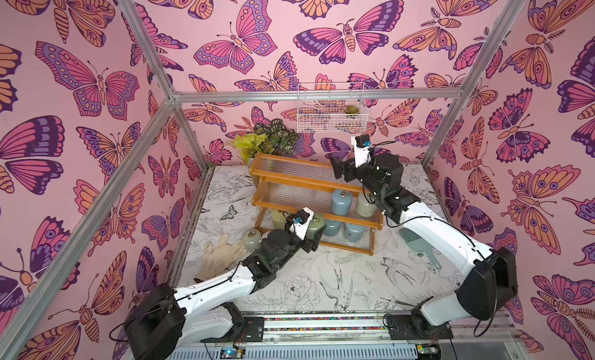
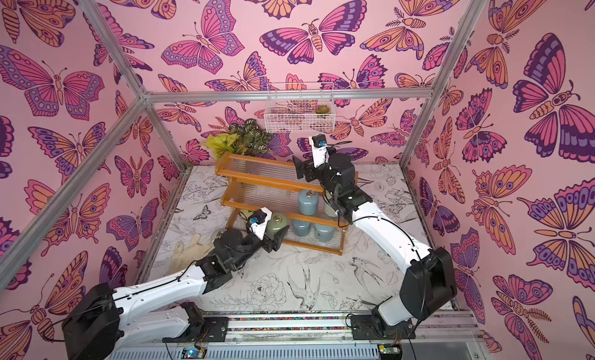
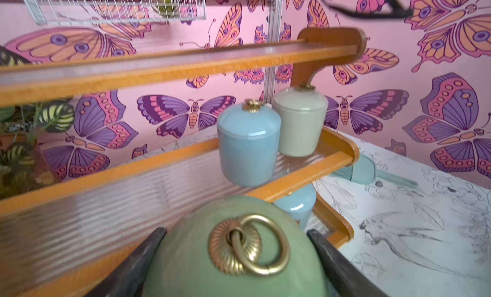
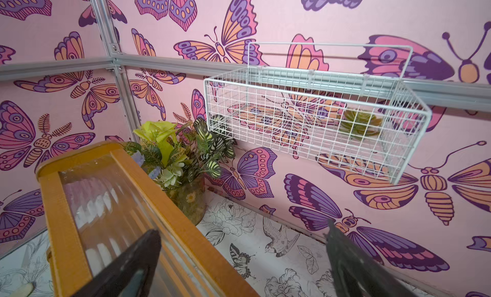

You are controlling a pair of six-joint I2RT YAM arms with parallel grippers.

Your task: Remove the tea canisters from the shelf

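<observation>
My left gripper is shut on a green canister (image 3: 189, 251) with a brass ring on its lid, held in front of the wooden shelf (image 1: 291, 185). A blue canister (image 3: 249, 143) and a pale grey-green canister (image 3: 300, 120) stand side by side on the middle tier. Blue canisters (image 1: 354, 231) sit on the bottom tier, with a yellowish one (image 1: 279, 219) further left. Another pale canister (image 1: 251, 239) rests on the table left of the shelf. Above the shelf top, my right gripper is open with nothing between its fingers.
A potted plant (image 4: 179, 179) stands behind the shelf's left end, below a wire basket (image 4: 312, 113) on the back wall. Gloves (image 1: 220, 257) lie at the left. A green dustpan (image 1: 418, 245) lies at the right. The table's front middle is clear.
</observation>
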